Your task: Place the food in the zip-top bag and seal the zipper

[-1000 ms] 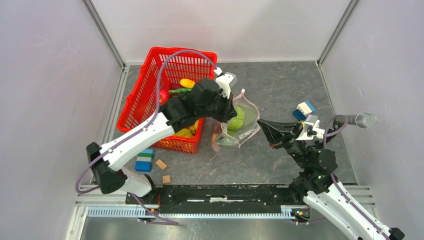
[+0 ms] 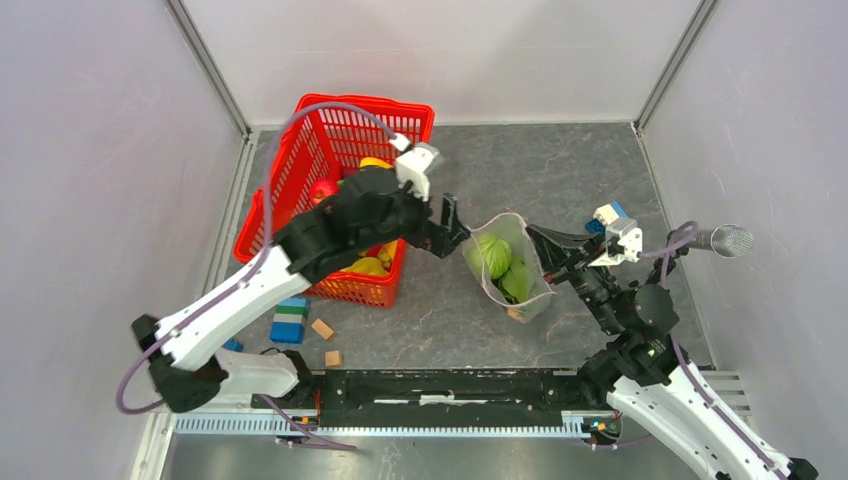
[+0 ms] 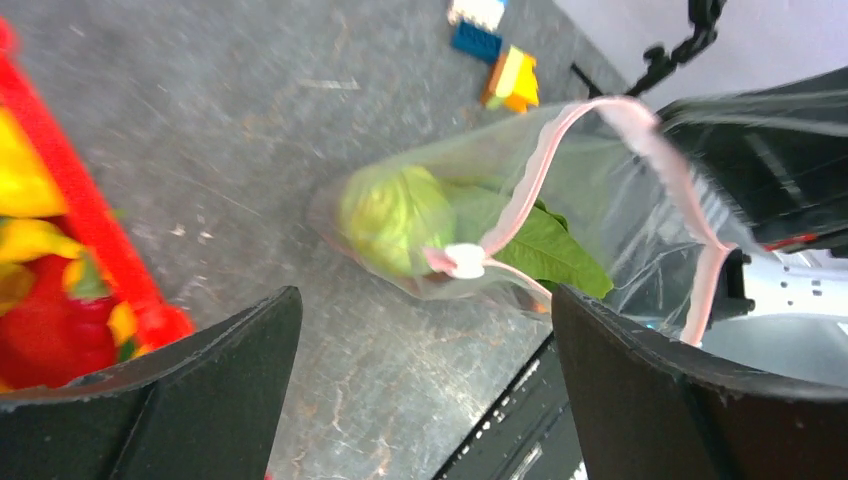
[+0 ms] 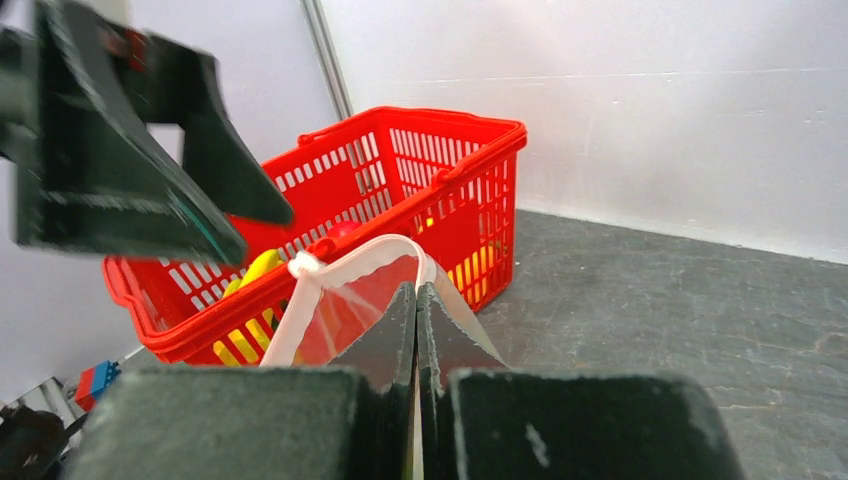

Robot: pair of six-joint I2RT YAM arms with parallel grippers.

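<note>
The clear zip top bag (image 2: 517,222) hangs from my right gripper (image 2: 530,229), which is shut on its edge. Its pale pink rim (image 3: 540,160) gapes wide, with the white zipper slider (image 3: 465,261) at one corner. Inside the bag lie a round green food piece (image 2: 494,257) and a green leafy piece (image 3: 560,252). My left gripper (image 2: 457,224) stands open just left of the bag with nothing between its fingers. From the right wrist view, the pinched edge meets the closed fingertips (image 4: 405,300).
A red basket (image 2: 253,222) of assorted food stands at the left, partly under my left arm. Colored blocks (image 2: 290,320) lie at the front left, and another group (image 2: 607,215) lies at the right. Behind the bag the grey table (image 2: 520,165) is clear.
My left gripper held the bag at its left edge, and now it is open and clear of the bag. The right gripper took the right edge, and the bag swung right.
</note>
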